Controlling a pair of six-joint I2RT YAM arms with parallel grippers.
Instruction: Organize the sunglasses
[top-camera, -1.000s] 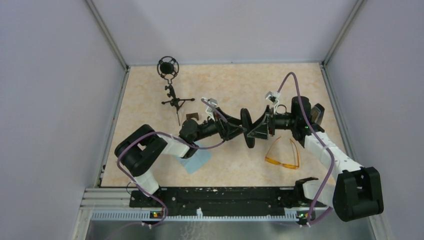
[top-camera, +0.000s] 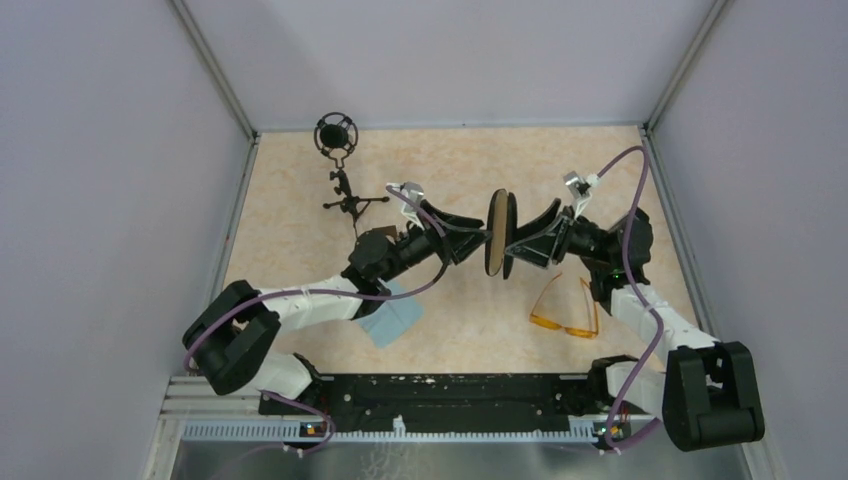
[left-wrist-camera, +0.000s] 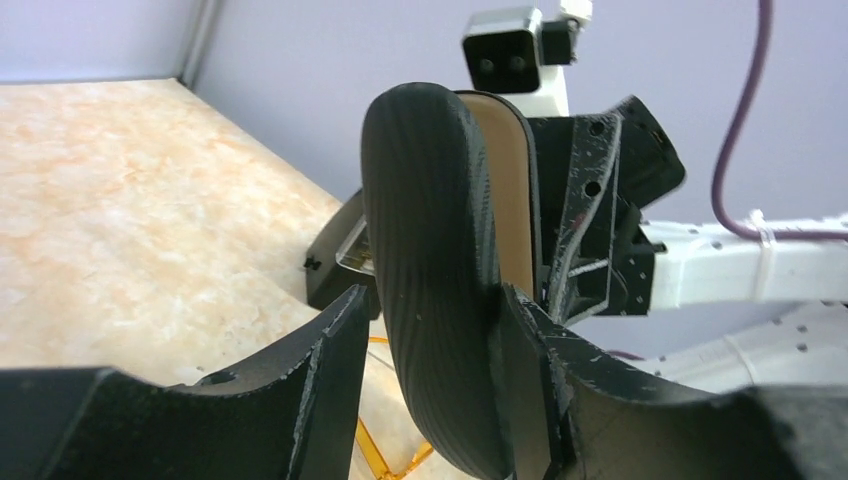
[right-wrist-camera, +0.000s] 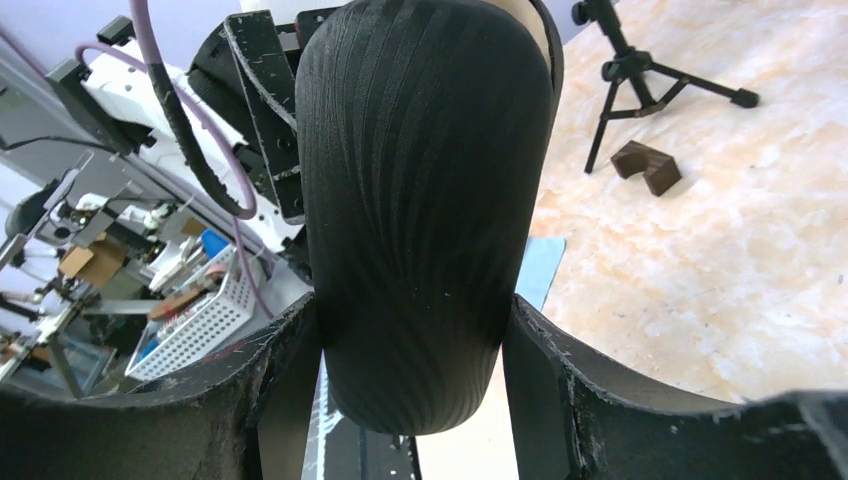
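A black ribbed glasses case (top-camera: 489, 232) is held up off the table between my two arms, parted enough to show its tan lining (top-camera: 499, 235). My left gripper is shut on one half, its fingers (left-wrist-camera: 335, 345) on either side of that shell. On the opposite half, my right gripper is part open, the black shell (right-wrist-camera: 415, 200) between its fingers. Orange-framed sunglasses (top-camera: 565, 328) lie on the table with temples spread, near the right arm; the left wrist view shows only part of their orange frame (left-wrist-camera: 372, 452).
A light-blue cloth (top-camera: 393, 320) lies partly under the left arm. A black tripod stand (top-camera: 347, 190) stands at the back left, with a small brown block (right-wrist-camera: 648, 167) near it. The table's back middle is clear.
The case was closed a second ago; its halves have since parted, exposing the lining. The right arm has shifted right and the case has moved slightly right and toward the back.
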